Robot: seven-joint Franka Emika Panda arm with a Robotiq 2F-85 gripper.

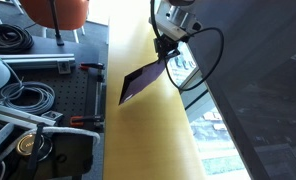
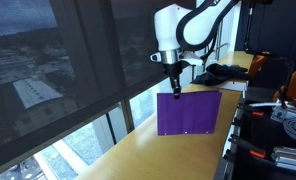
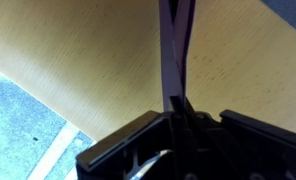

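Observation:
A thin, flat purple sheet (image 2: 188, 114) hangs upright over the wooden table, gripped at its upper left corner in exterior view 2. My gripper (image 2: 176, 91) is shut on that edge. In exterior view 1 the sheet (image 1: 141, 82) slants down from the gripper (image 1: 166, 58). Seen nearly edge-on in the wrist view, the sheet (image 3: 169, 60) runs up from between the dark fingertips of the gripper. Whether its lower edge touches the table cannot be made out.
The wooden table (image 1: 148, 140) is bare in front of the sheet. Beside it, a black cart (image 1: 73, 95) carries coiled cables and tools. A dark window blind (image 2: 58, 60) borders the other side.

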